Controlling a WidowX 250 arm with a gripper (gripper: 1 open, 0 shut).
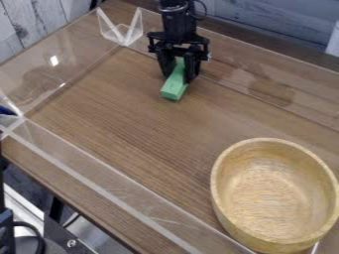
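At the top middle of the camera view, my black gripper [179,62] reaches down over the wooden table, shut on a green object [173,85]. The object's lower part shows below the fingers, and its upper part is hidden behind them.
A large round tan bowl [269,193] fills the lower right. A clear plastic piece [123,28] stands left of the arm. Dark cables lie at the bottom left. The middle and left of the table are clear.
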